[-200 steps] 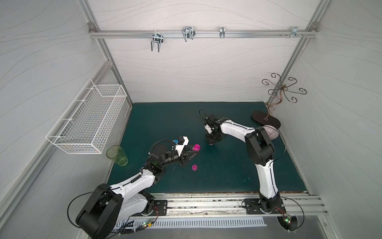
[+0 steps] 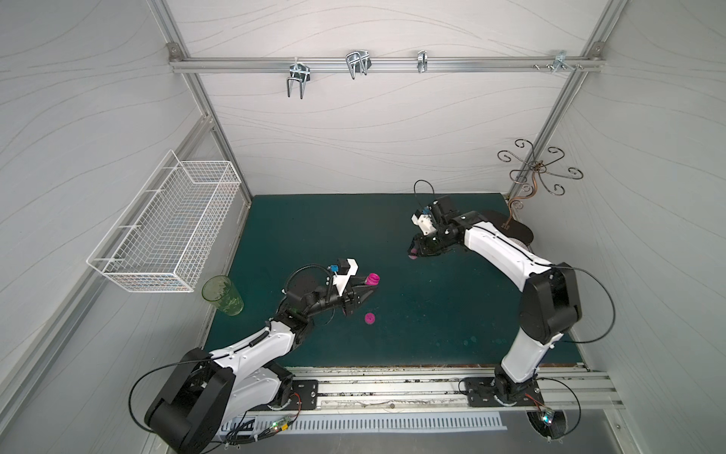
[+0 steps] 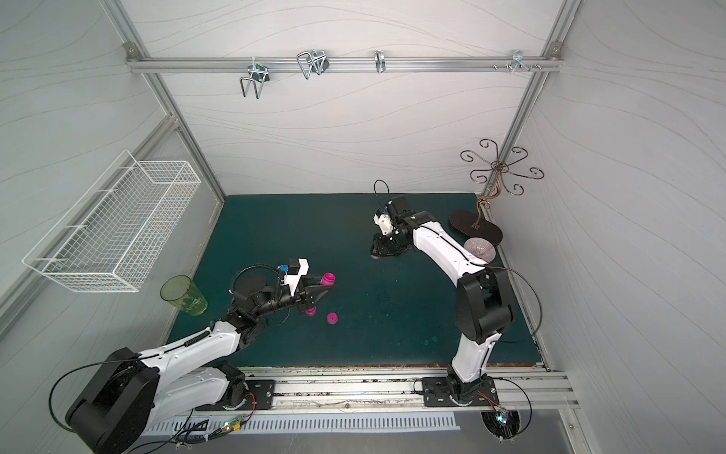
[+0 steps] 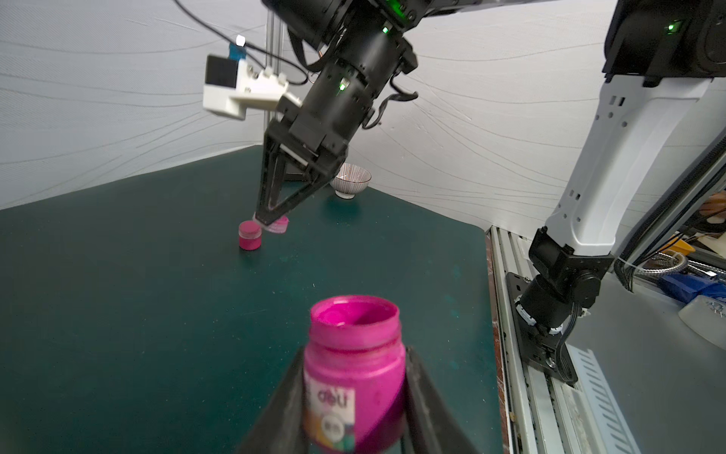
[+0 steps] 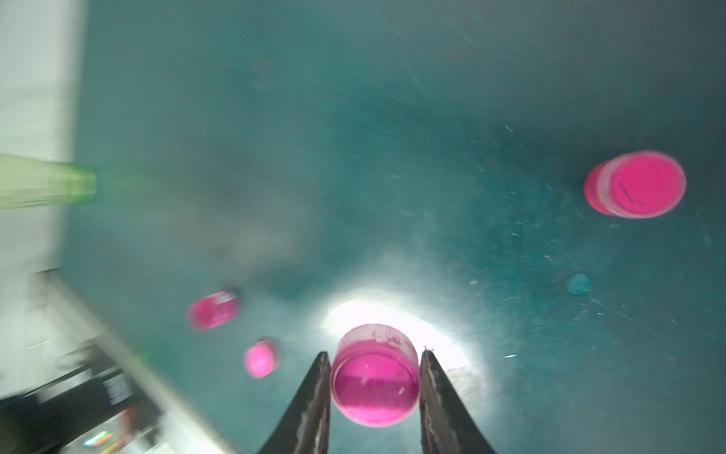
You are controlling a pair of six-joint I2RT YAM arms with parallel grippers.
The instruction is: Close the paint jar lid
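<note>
An open pink paint jar (image 4: 355,370), upright with a bare threaded neck, is held by my left gripper (image 2: 369,286), shut around its body. My right gripper (image 2: 415,252) is shut on a short pink piece with a pale clear rim (image 5: 376,378), a lid by its look, above the table at the back right of the jar. The two held pieces are well apart. In the left wrist view another pink jar (image 4: 250,235) stands just beyond the right fingertips. A pink lid (image 2: 369,318) lies on the table in front of the left gripper.
Another pink piece (image 3: 311,311) is partly hidden under the left gripper. A green glass (image 2: 223,295) stands by the left wall, below a wire basket (image 2: 170,227). A bowl (image 3: 479,249) and scrolled metal stand (image 3: 500,168) are at right. Front right table is clear.
My right arm has risen and swung to the right, now covering the bowl in the top left view. The pink piece shows at its fingertips. The left arm has stayed still.
</note>
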